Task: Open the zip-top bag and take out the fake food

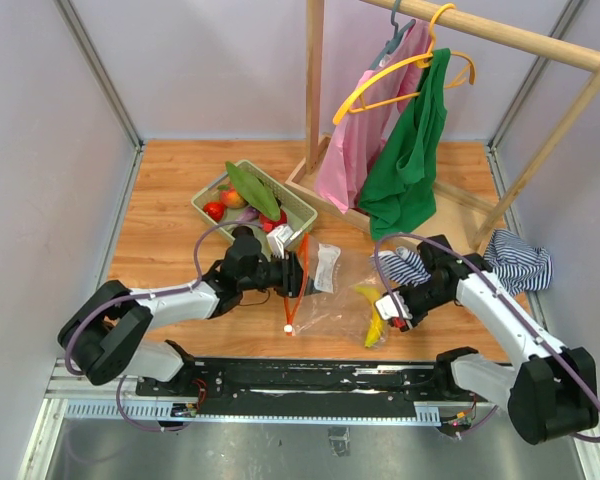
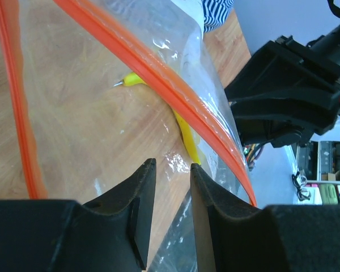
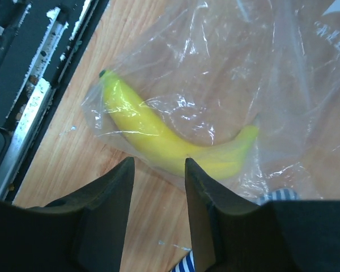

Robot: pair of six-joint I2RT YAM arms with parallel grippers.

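Note:
A clear zip bag (image 1: 325, 308) with an orange zip lies on the table, its zip end raised at my left gripper. In the left wrist view its orange strips (image 2: 198, 113) stand apart. A yellow banana (image 3: 147, 130) lies inside, along the bag's right part. My left gripper is at the zip end, fingers part open, with nothing clearly between them. My right gripper is over the banana's end of the bag, fingertips apart just beside the banana, nothing gripped.
A basket (image 1: 210, 183) of fake produce stands behind my left arm. A wooden rack (image 1: 515, 192) with hanging clothes stands at the back right, striped cloth (image 1: 520, 265) at its foot. A black rail (image 1: 310, 390) runs along the front edge.

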